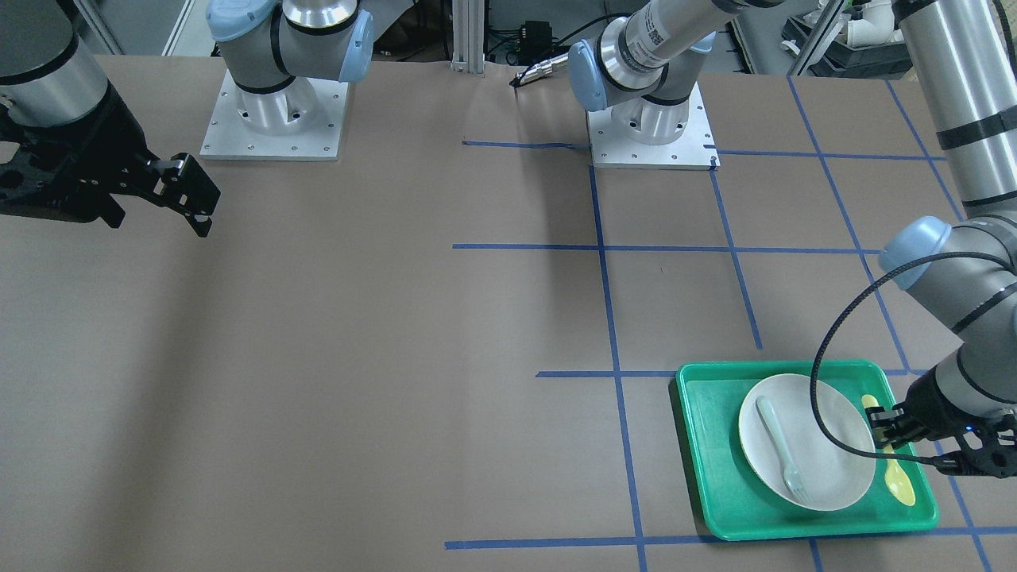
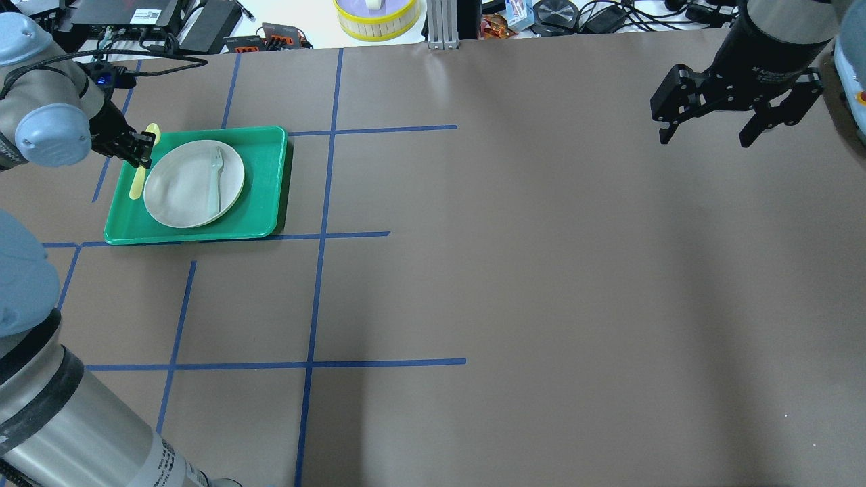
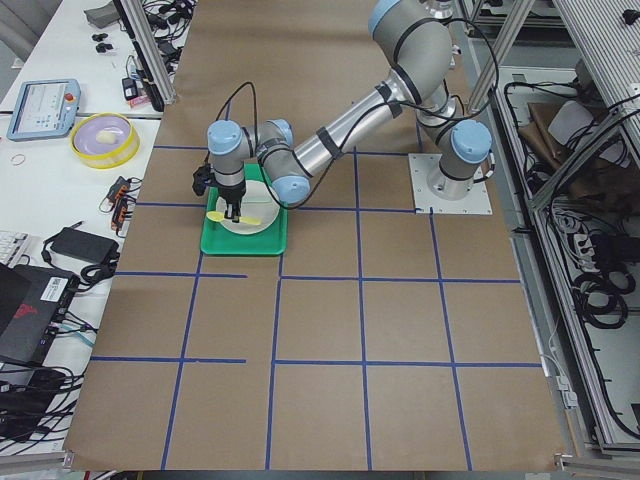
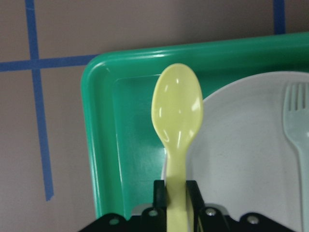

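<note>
My gripper is shut on the handle of a yellow plastic spoon [image 4: 176, 111], bowl pointing away from the wrist. The spoon [image 1: 898, 481] is over the rim side of a green tray [image 1: 710, 496], beside the white plate [image 1: 829, 477]; whether it touches the tray I cannot tell. A pale fork [image 4: 301, 135] lies on the plate, also seen in the front view. In the top view the gripper [image 2: 142, 158] is at the tray's left side, partly hiding the spoon handle.
Blue tape lines [image 1: 620, 410] grid the table. A second black gripper [image 2: 731, 105] hangs at the top right of the top view, and other arm bases stand at the back. The table beside the tray is clear.
</note>
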